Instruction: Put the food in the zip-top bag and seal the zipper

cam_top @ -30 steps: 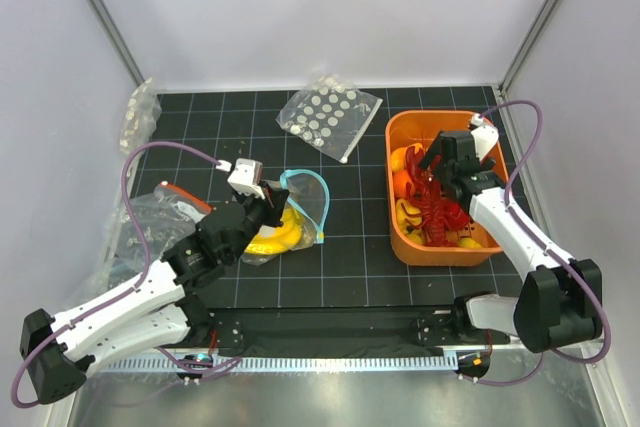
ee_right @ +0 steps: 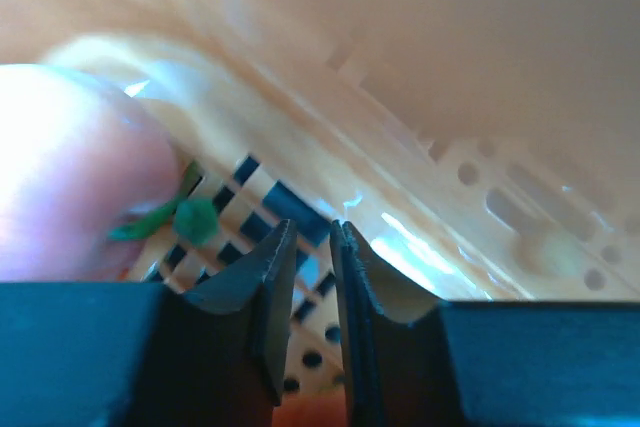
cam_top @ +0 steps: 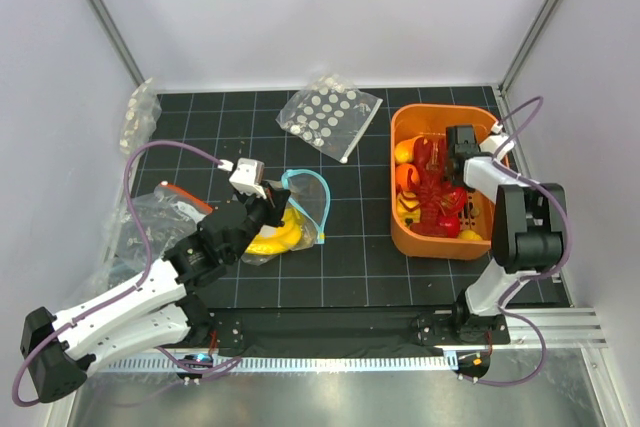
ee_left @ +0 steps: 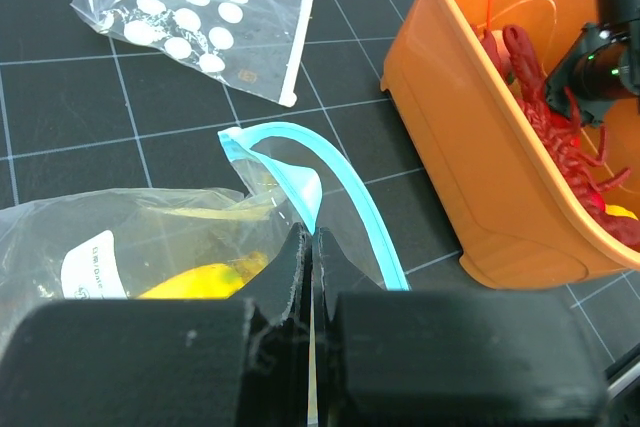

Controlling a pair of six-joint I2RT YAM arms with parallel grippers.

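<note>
My left gripper is shut at the blue zipper rim (ee_left: 300,187) of a clear zip bag (ee_left: 90,227) holding yellow food (ee_left: 185,282). An orange bin (cam_top: 410,247) at the right holds red lobsters (cam_top: 432,187), yellow and orange food (cam_top: 405,177). My right gripper is down inside the bin, its fingers a little apart with no object visible between them, beside a blurred pale pink round item (ee_right: 70,177).
A dotted plastic bag (cam_top: 330,117) lies at the back centre. Other plastic (cam_top: 140,117) lies at the far left. The dark tiled table (cam_top: 355,247) is clear between the zip bag and bin.
My right gripper has moved toward the right side of the bin and down among the food, with the arm shifting back. The left arm and bag are unchanged.
</note>
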